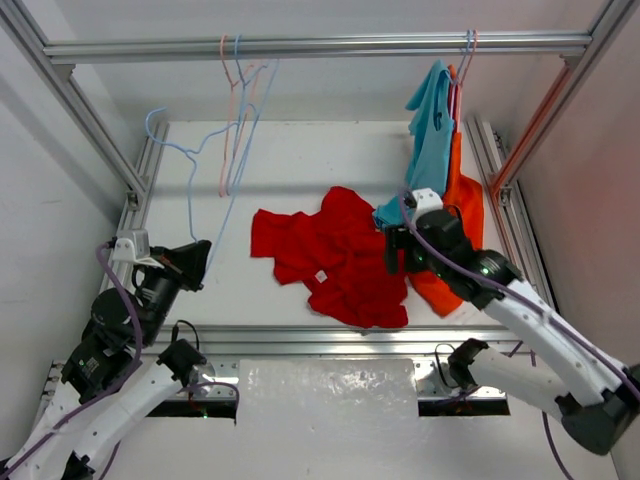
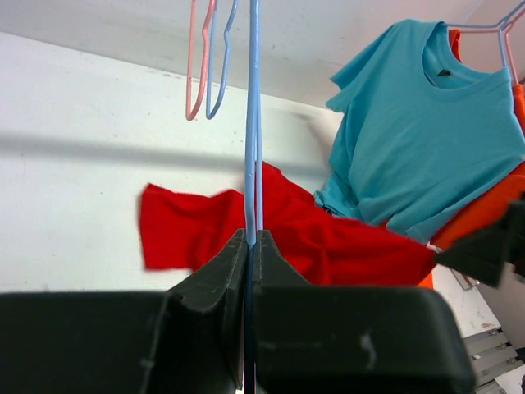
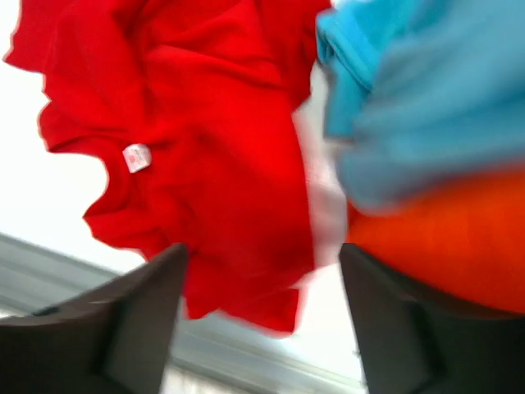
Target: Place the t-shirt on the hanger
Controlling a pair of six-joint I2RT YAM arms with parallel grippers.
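Observation:
The red t-shirt (image 1: 330,255) lies crumpled on the white table, its pale tag facing up; it also shows beneath the right gripper in the right wrist view. A light blue hanger (image 2: 251,123) runs down between the fingers of my left gripper, which is shut on its thin wire. In the top view, the left gripper (image 1: 200,266) stands left of the shirt. My right gripper is open, its blurred fingers spread above the shirt's lower right part, and I see nothing clamped between them.
Other blue and pink hangers (image 1: 228,130) dangle from the metal rail (image 1: 340,47) at the left. A teal shirt (image 1: 430,130) and an orange garment (image 1: 466,200) hang at the right, close beside the right arm. Bare table lies left of the red shirt.

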